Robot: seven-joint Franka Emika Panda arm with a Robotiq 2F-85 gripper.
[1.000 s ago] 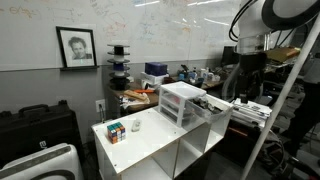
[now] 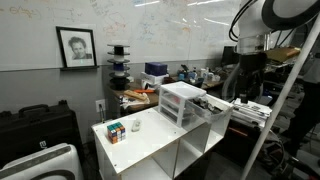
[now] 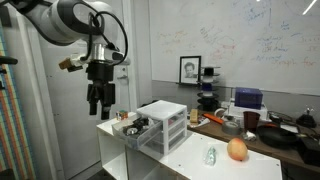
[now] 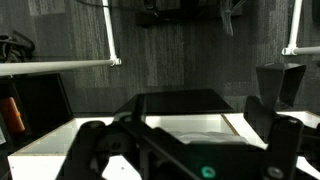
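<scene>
My gripper (image 3: 100, 108) points downward from the white arm, to the left of a small white drawer unit (image 3: 165, 120) and apart from it. In the wrist view its two dark fingers (image 4: 128, 107) stand wide apart, with nothing held between them. The unit's top drawer (image 3: 136, 133) is pulled out towards the arm and has dark items in it. On the white table (image 2: 150, 151) there are a colourful puzzle cube (image 2: 115, 132) and a small clear bottle (image 2: 136, 126). A round orange thing (image 3: 237, 149) sits on the table's far side in the second exterior view.
Behind the table a wooden bench (image 3: 222, 133) carries a blue box (image 3: 248, 97), a pan and other clutter. A pale post (image 2: 283, 95) rises near the arm. Dark carpet (image 4: 180, 70) lies open below my gripper.
</scene>
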